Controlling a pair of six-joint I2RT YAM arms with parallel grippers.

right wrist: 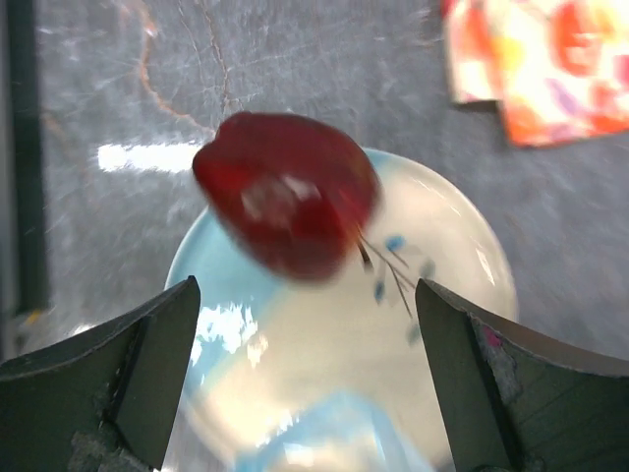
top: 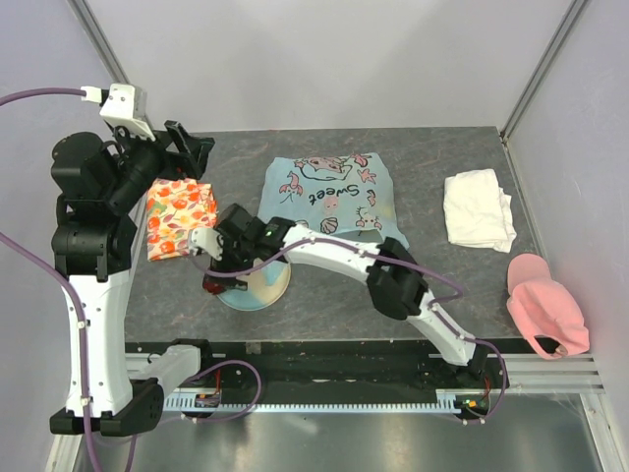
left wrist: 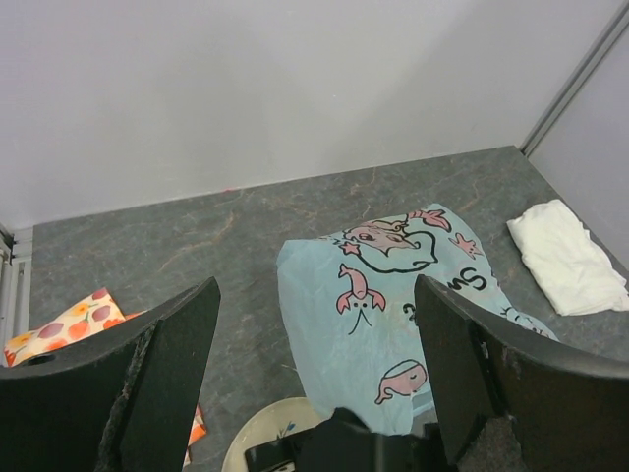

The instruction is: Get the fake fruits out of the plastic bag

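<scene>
A dark red fake fruit (right wrist: 285, 192) rests on the rim of a cream and blue plate (right wrist: 324, 344), beneath my right gripper, which is open with nothing between its fingers and partly hides the plate in the top view. The light blue plastic bag (top: 329, 192) with cartoon prints lies behind the plate; its contents cannot be made out. My left gripper is open, held high at the left of the table, facing toward the bag.
An orange patterned cloth (top: 179, 221) lies at the left, a folded white cloth (top: 477, 208) at the right, and a pink cap (top: 545, 305) at the right front. The back left and front middle of the table are clear.
</scene>
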